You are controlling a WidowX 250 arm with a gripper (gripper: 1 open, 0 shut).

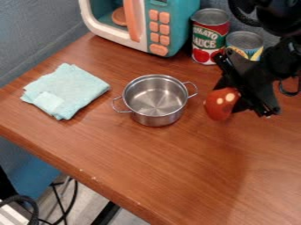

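Observation:
A red tomato-like object [220, 105] with pale spots is held at the black gripper [235, 98] on the right of the camera view, right of a steel pot [156, 112] with two handles. The gripper's fingers are partly hidden behind the red object. Whether it rests on the table or is just above it is hard to tell.
A folded light blue cloth [65, 90] lies on the left of the wooden table [141, 176]. A toy microwave [160, 26], a tomato sauce can [209, 38] and a second can [245, 44] stand at the back. The front of the table is clear.

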